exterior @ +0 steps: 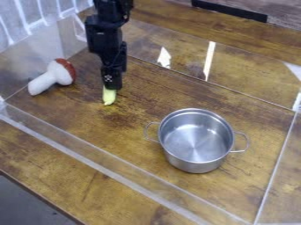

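Note:
A black gripper (108,81) reaches down from the top of the camera view over a pale yellow-green elongated object (109,97), whose upper part is hidden by the fingertips. Whether the fingers are closed on it is hard to tell. To the left lies a white toy mushroom with a red-brown cap (47,79). A steel pot (196,139) with two side handles stands at the lower right.
The wooden table (118,158) has clear plastic walls or sheets along its sides. The middle and lower left of the table are bare.

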